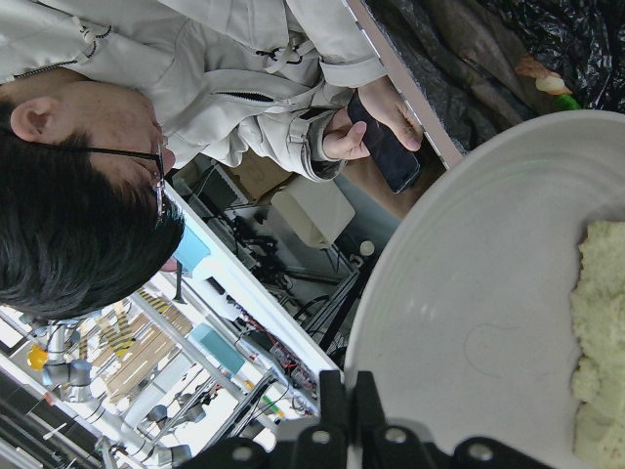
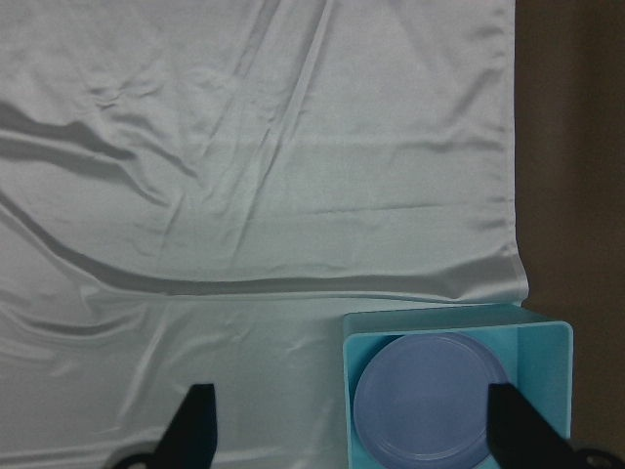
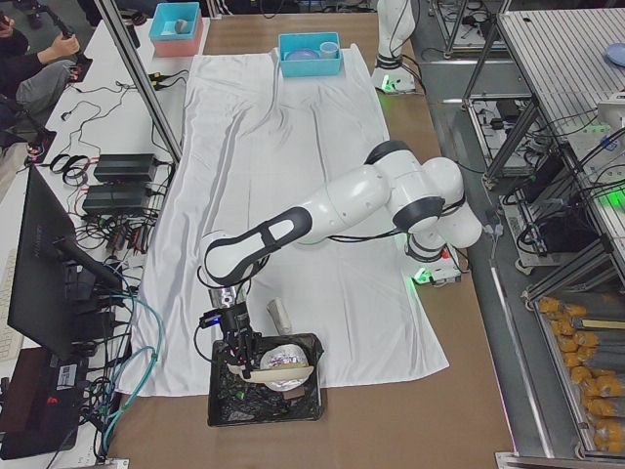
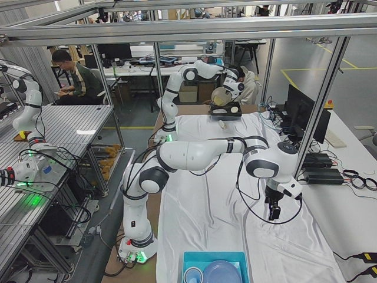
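My left gripper is shut on the rim of a white bowl [image 1: 459, 293] with pale yellow food [image 1: 601, 342] in it. In the camera left view this gripper [image 3: 239, 352] holds the bowl tipped over a black lined bin [image 3: 234, 408], where a foil-like round item [image 3: 285, 357] shows. My right gripper is open and empty, high over the white cloth beside a blue bin [image 2: 544, 371] containing a blue plate [image 2: 425, 396]; the camera right view shows this gripper [image 4: 272, 209] as well.
A pale cylindrical object [image 3: 279, 315] lies by the black bin. The middle cloth [image 3: 264, 147] is mostly clear, though the left arm hides part of it. A seated person [image 1: 88, 166] is close beyond the bin, and a monitor [image 3: 44, 274] stands alongside.
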